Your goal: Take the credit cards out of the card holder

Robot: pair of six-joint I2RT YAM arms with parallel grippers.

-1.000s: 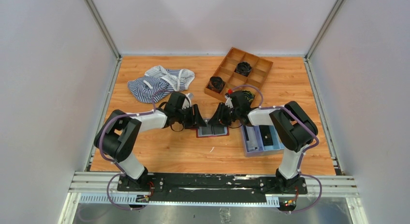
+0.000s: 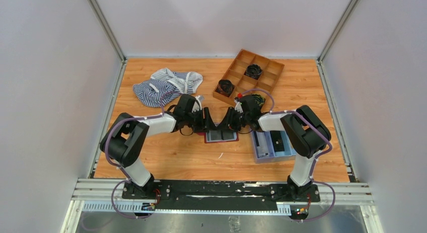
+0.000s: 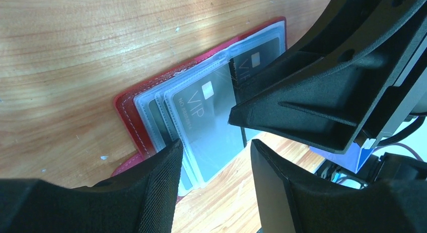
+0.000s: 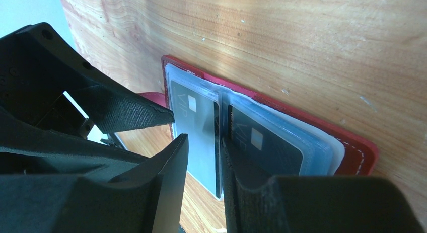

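Observation:
The card holder lies unfolded on the wood table, a red cover (image 3: pixel 138 123) with clear sleeves. One dark grey VIP card (image 3: pixel 209 120) sits in the left-hand sleeve, another VIP card (image 4: pixel 262 142) in the right-hand one. My left gripper is open over the left part of the holder, its fingers apart with nothing held between them. Over the middle, close to the inner edges of both cards, my right gripper stands open by a small gap. Whether its fingertips touch a sleeve or card is hard to tell. Both grippers nearly meet above the holder.
At the back is a wooden compartment tray (image 2: pixel 272 68) with black coiled items. A striped cloth (image 2: pixel 156 92) lies back left. A pale blue box (image 2: pixel 276 159) stands under the right arm. The table's front left is clear.
The left arm has shifted slightly, its gripper now a little closer to the right one. The right arm and the card holder look unmoved.

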